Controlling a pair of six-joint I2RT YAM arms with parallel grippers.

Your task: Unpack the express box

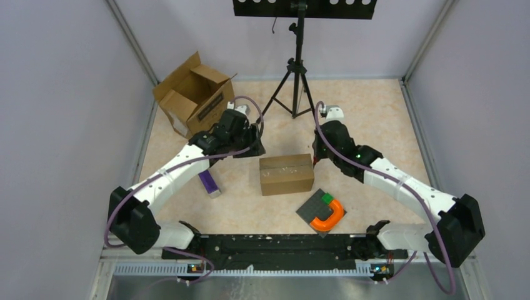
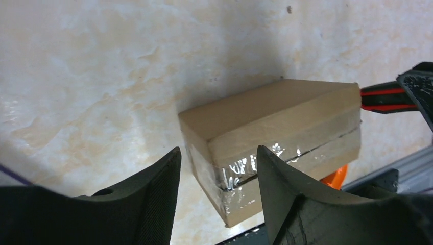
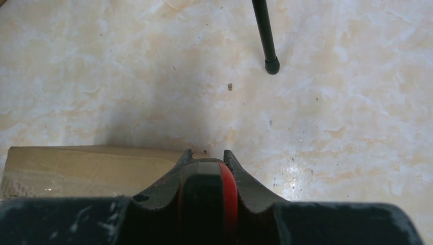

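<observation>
A taped cardboard box point(image 1: 287, 175) lies on the tabletop between my arms, a strip of clear tape point(image 2: 240, 171) along its top seam. My left gripper stands open over the box's left end, nothing between its fingers. My right gripper is shut on a red and black tool point(image 3: 207, 204), apparently a cutter, at the box's right end. In the left wrist view, the tool point(image 2: 388, 98) points at that end of the box; whether it touches is unclear. The tape shows no clear cut.
A large open carton point(image 1: 197, 97) stands at the back left. The purple box point(image 1: 209, 182) lies on the left. At front right, an orange and green curved object point(image 1: 331, 214) rests on a dark plate point(image 1: 309, 211). Tripod legs point(image 1: 294, 94) stand behind; the right side is otherwise clear.
</observation>
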